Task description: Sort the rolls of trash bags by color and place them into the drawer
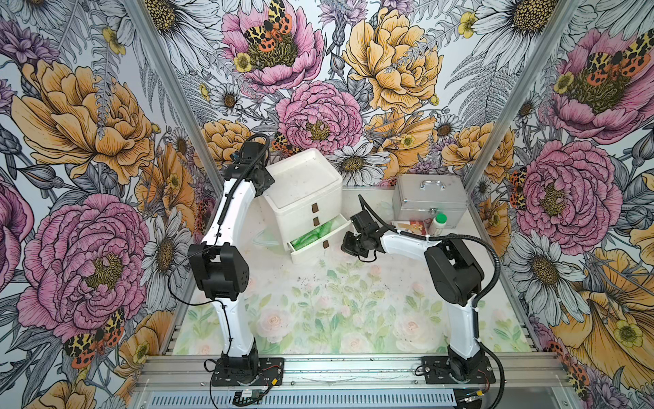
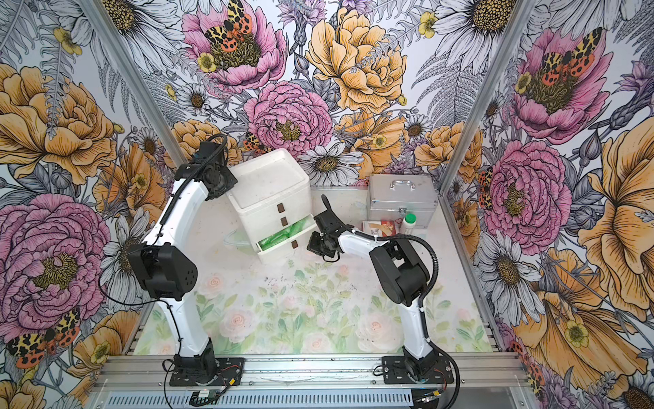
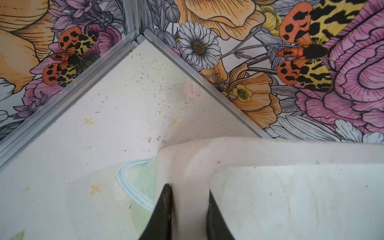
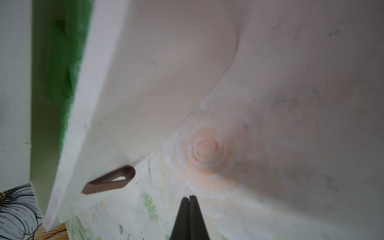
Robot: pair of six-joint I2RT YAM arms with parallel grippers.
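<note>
The white drawer unit (image 1: 303, 178) has its bottom drawer (image 2: 276, 251) pulled out, green trash bag rolls (image 1: 310, 234) lying inside. My left gripper is shut on the unit's top rim (image 3: 260, 152) at the back-left corner, holding the white plastic between its fingers. My right gripper is shut with nothing visible between its fingertips, low beside the front of the open drawer, whose brown handle (image 4: 108, 182) and outer face fill much of the right wrist view.
A silver case (image 1: 429, 194) stands at the back right, with a green-capped bottle (image 1: 439, 225) and a small red packet (image 2: 379, 229) before it. The table's front half (image 1: 347, 313) is clear.
</note>
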